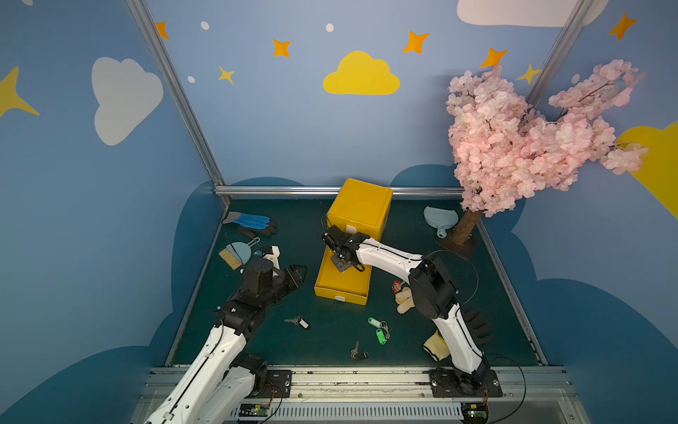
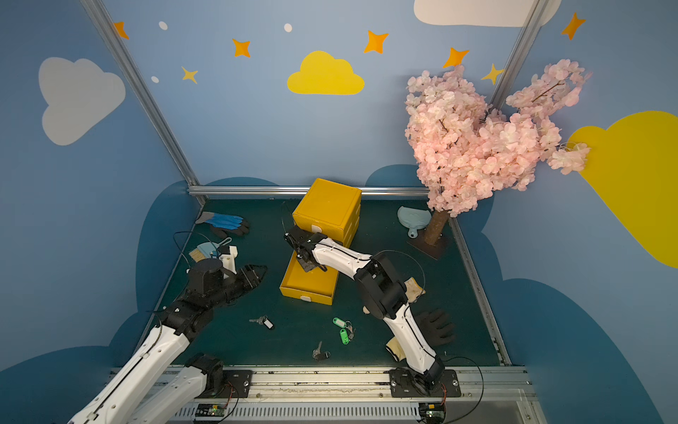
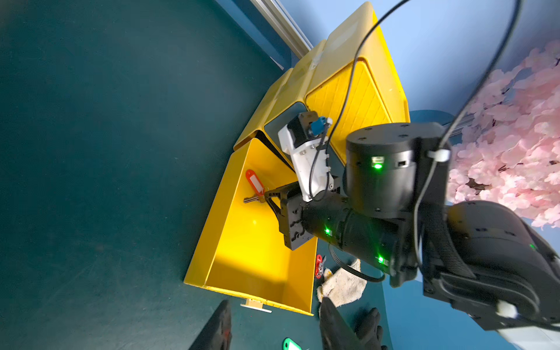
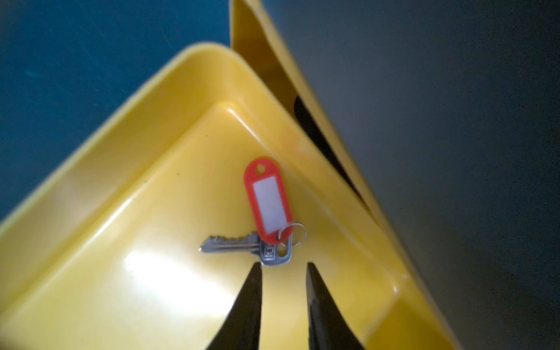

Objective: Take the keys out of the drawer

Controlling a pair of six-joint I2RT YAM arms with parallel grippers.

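Observation:
A silver key [image 4: 230,243] on a ring with a red tag [image 4: 270,201] lies on the floor of the open yellow drawer [image 4: 180,175], near its back corner. In the right wrist view, the fingertips of my right gripper stand apart just below the key's head, nothing between them. The left wrist view shows the same red tag [image 3: 255,182] beside that gripper, inside the drawer [image 3: 239,250]. My left gripper is open and empty, left of the drawer. From above, the right gripper [image 1: 339,261] and its arm hide the keys.
On the table in front of the drawer lie keys with a white tag [image 1: 303,323], keys with green tags [image 1: 380,332] and dark keys [image 1: 358,352]. The yellow cabinet [image 1: 358,205] stands behind. Gloves [image 1: 250,222] and a dustpan [image 1: 440,217] lie off to the sides.

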